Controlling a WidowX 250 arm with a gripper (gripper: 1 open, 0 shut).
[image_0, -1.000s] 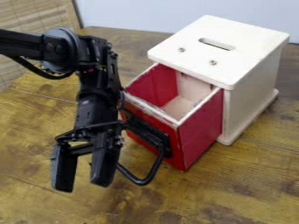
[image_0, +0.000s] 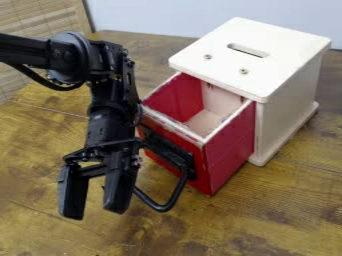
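Note:
My black gripper (image_0: 96, 197) hangs at the left foreground, pointing down, its two fingers apart with nothing visible between them. Right of it is a pale wooden box (image_0: 281, 90) with a slotted top. Its red drawer (image_0: 227, 148) is pulled out toward the front left, and its interior looks empty. A black handle or bracket on the drawer front is partly hidden behind the arm, close to the gripper.
The wooden table (image_0: 267, 225) is clear in front and at the right. A bamboo mat (image_0: 20, 80) stands at the upper left, and a pale wall runs behind the box.

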